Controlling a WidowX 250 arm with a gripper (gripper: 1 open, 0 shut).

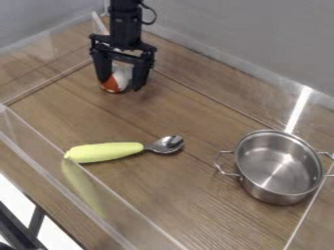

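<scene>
My black gripper [123,61] is at the upper left, open, its fingers down around a small white-and-orange object [113,82] on the wooden table [183,195]; the gripper partly hides it, and I cannot tell whether they touch. A pale yellow-green elongated object [102,152] lies in the lower left, with a metal spoon [166,145] at its right end.
A steel pot [279,175] with two handles stands at the right. The middle of the table is clear. Light walls border the table at the back, and clear edging runs along the near left.
</scene>
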